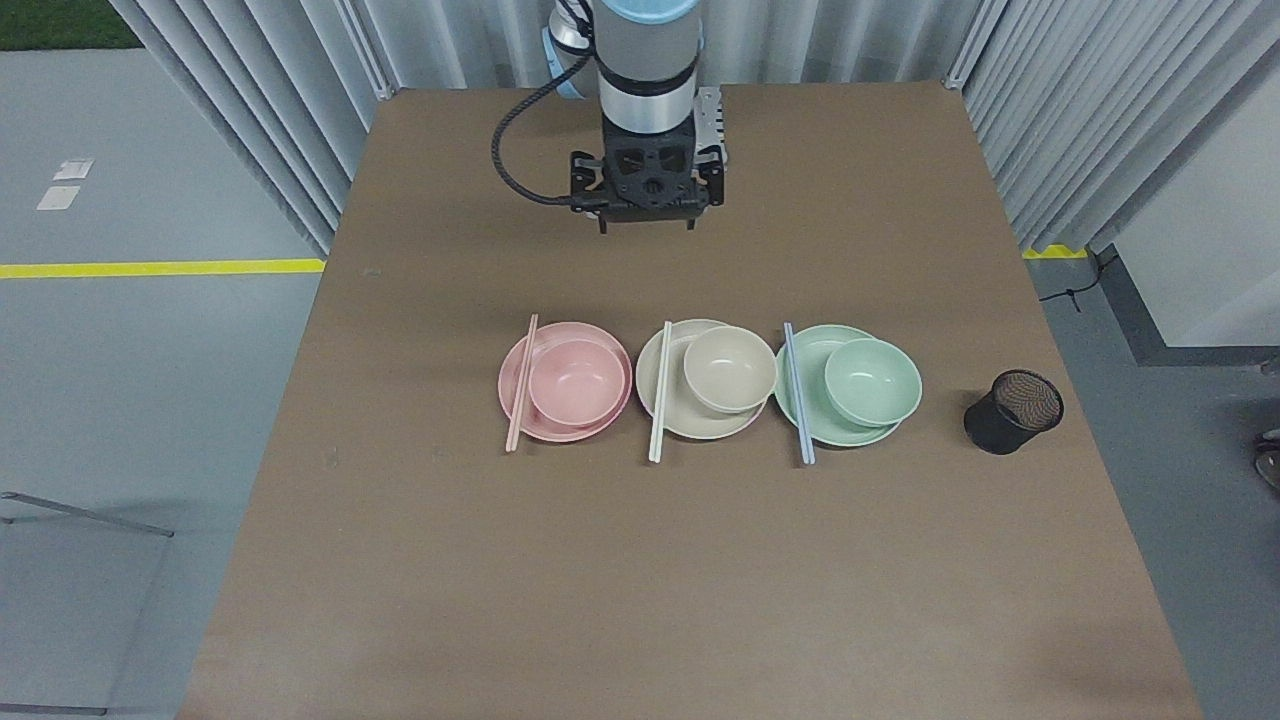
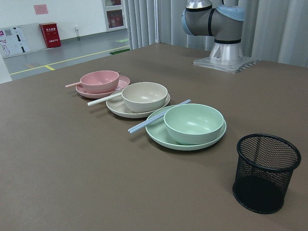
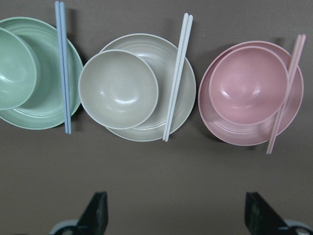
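Observation:
Three place settings stand in a row on the brown table [image 1: 672, 576]: a pink bowl [image 1: 576, 382], a white bowl [image 1: 728, 367] and a mint bowl [image 1: 872, 379], each on a matching plate with chopsticks laid across: pink [image 1: 522, 384], white [image 1: 660, 390] and blue [image 1: 799, 392]. My gripper [image 1: 645, 226] hangs over the back of the table, behind the settings, open with nothing between its fingers. In the wrist view its two fingers frame bare table below the bowls.
A black mesh cup [image 1: 1012, 412] stands right of the mint setting. The front and left of the table are clear.

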